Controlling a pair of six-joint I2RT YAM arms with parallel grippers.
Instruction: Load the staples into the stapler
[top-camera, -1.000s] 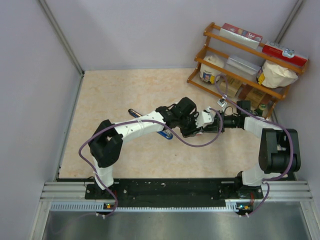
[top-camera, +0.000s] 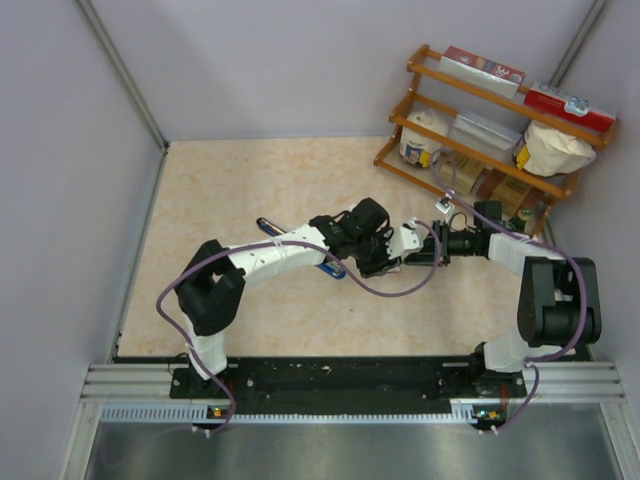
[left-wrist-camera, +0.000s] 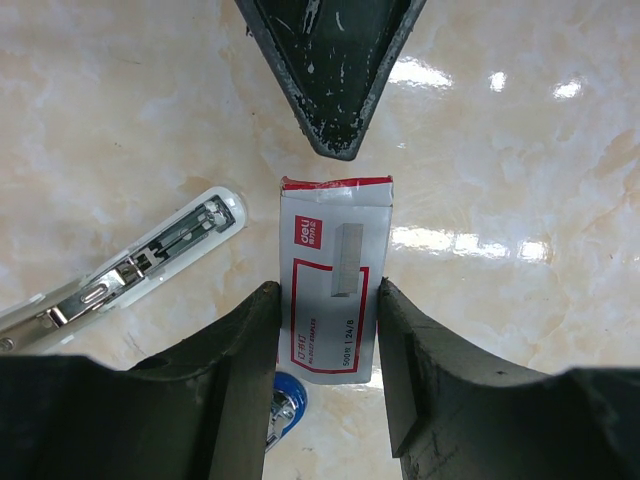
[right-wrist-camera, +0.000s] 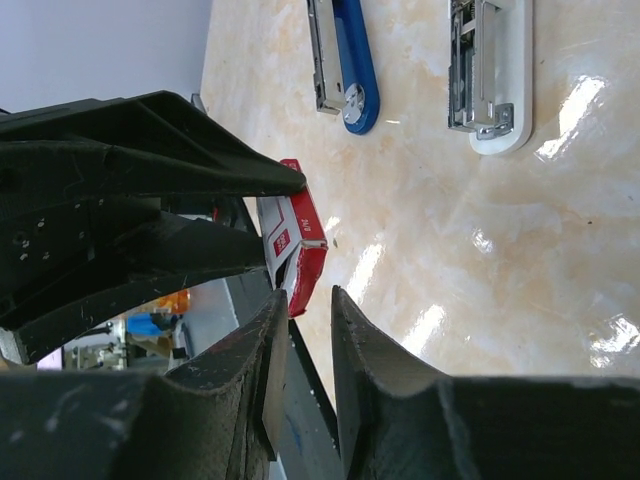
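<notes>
My left gripper is shut on a small white and red staple box (left-wrist-camera: 335, 300), its fingers against the box's two sides. The box hangs above the table, its red end toward my right gripper. That gripper is a little open, with empty space between its fingertips, close to the box but apart from it. A grey strip-like rectangle shows on the box's face; I cannot tell if it is loose. On the table lie a white stapler (left-wrist-camera: 140, 265), its metal parts exposed, and a blue stapler (right-wrist-camera: 357, 60) beside it, partly cut off by the view.
A wooden rack (top-camera: 412, 95) with boxes and bags stands at the back right. The table's left side (top-camera: 190, 200) and front middle are clear. Purple cables (top-camera: 400, 293) loop over both arms in the top view.
Both grippers have shifted very slightly around the box in the top view. The staplers and the rack stay where they were.
</notes>
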